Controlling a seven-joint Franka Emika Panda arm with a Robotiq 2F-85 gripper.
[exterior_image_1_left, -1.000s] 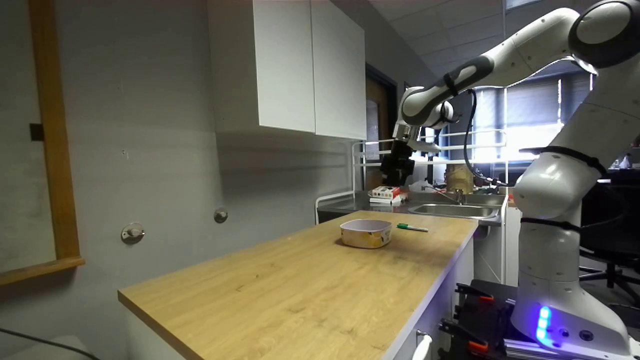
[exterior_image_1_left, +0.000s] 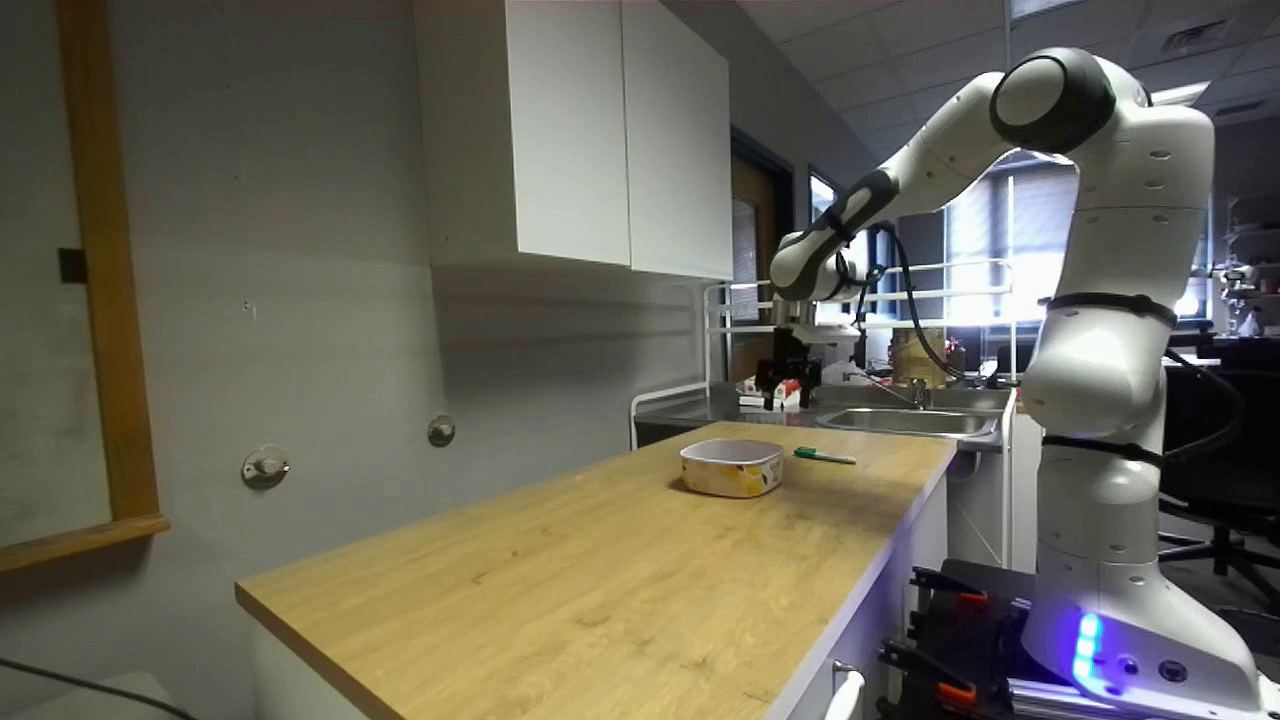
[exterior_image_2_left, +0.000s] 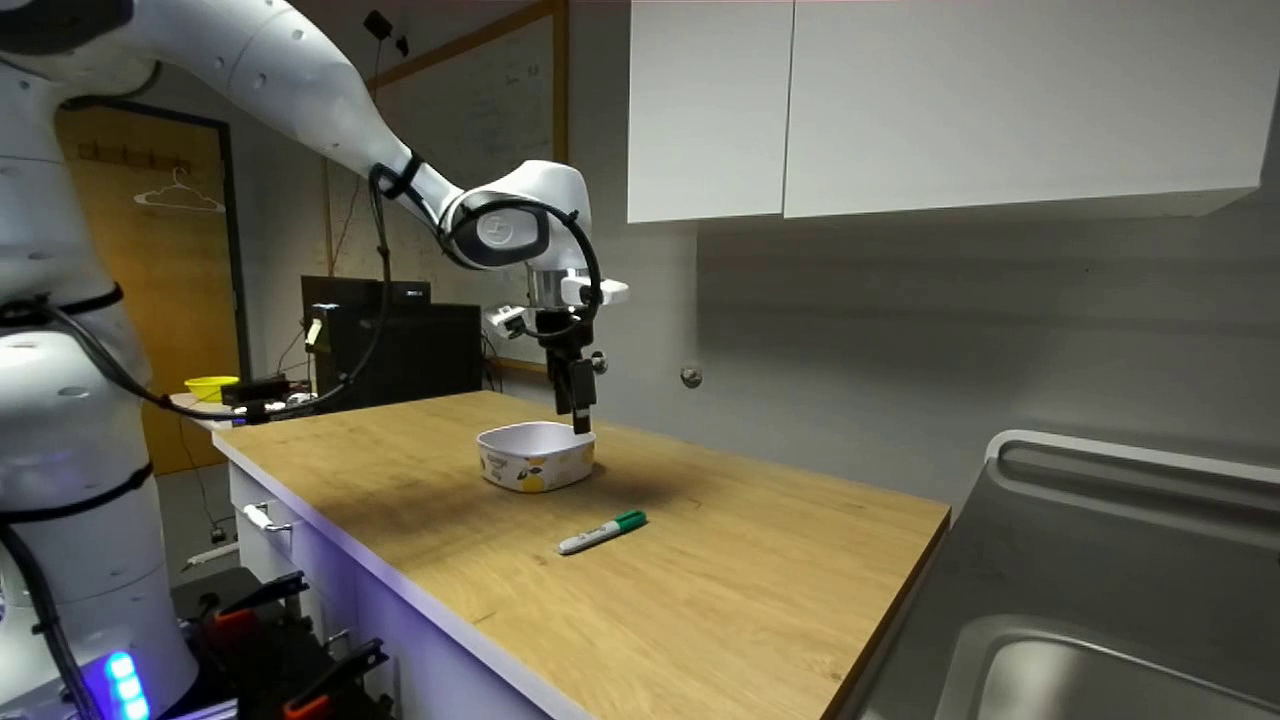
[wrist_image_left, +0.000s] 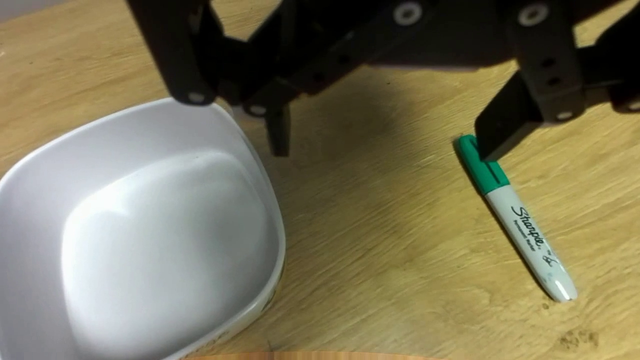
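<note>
My gripper is open and empty, above the wooden counter. Below the left finger (wrist_image_left: 279, 132) in the wrist view lies the near rim of a white square bowl (wrist_image_left: 150, 240), which is empty inside. A green-capped Sharpie marker (wrist_image_left: 528, 234) lies flat on the wood; its cap partly passes beneath the right finger (wrist_image_left: 508, 117). From exterior view 2, the gripper (exterior_image_2_left: 581, 420) hangs over the back right side of the fruit-patterned bowl (exterior_image_2_left: 536, 462), with the marker (exterior_image_2_left: 602, 532) in front of it. Whether a fingertip touches the rim cannot be told.
The counter (exterior_image_1_left: 528, 576) is otherwise bare, with wide free room in front of the bowl. A metal sink (exterior_image_1_left: 912, 420) and small red-and-white boxes (exterior_image_1_left: 786, 390) are beyond its far end. White cabinets (exterior_image_2_left: 960, 108) hang on the wall above.
The arm has come down and folded back, bringing my gripper lower and turning it more upright. The bowl and marker have stayed where they were.
</note>
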